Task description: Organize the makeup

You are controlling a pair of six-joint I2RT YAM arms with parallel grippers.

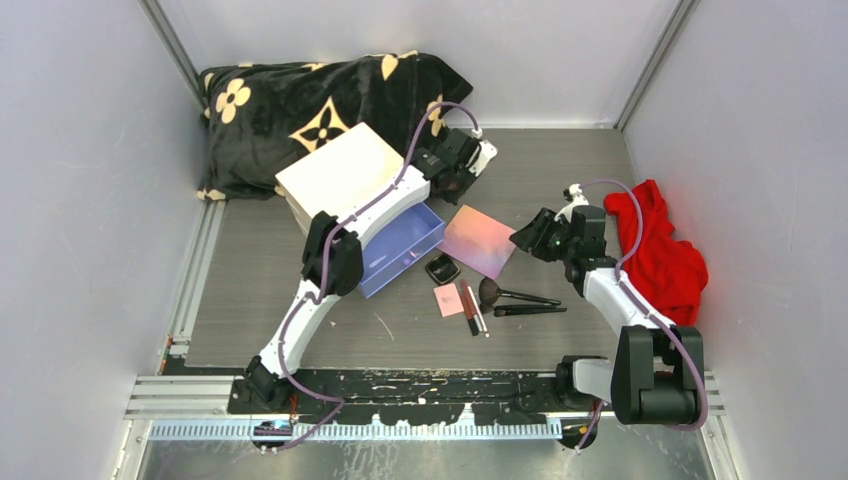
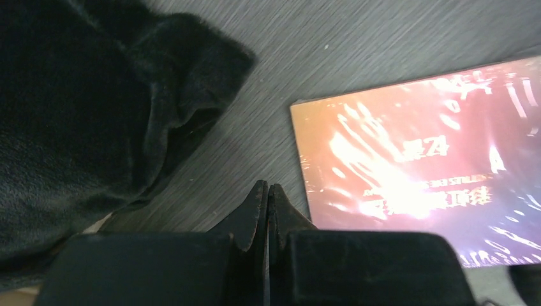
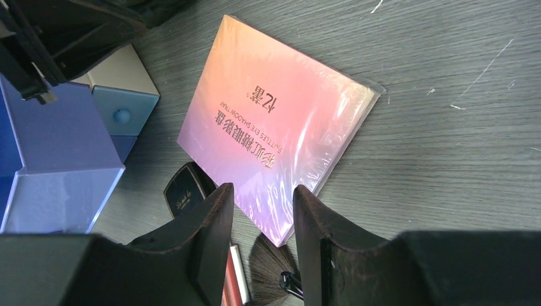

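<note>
A flat pink-orange palette (image 1: 479,240) in shiny wrap lies on the table, right of the open, empty-looking blue drawer (image 1: 397,240). My left gripper is shut with nothing showing between its fingers, above bare table beyond the palette's corner. On the other side, my right gripper stands open over the palette's near corner, its fingers apart and the palette below them. A black compact (image 1: 442,268), a small pink square (image 1: 450,299), slim red and white sticks (image 1: 469,308), a fluffy brush (image 1: 489,291) and dark brushes (image 1: 530,310) lie nearby.
The cream-topped box (image 1: 340,170) carries the drawer, and a dark patterned pillow (image 1: 330,115) rests behind it. A red cloth (image 1: 655,250) lies far right. Bare table shows behind the palette and at the front.
</note>
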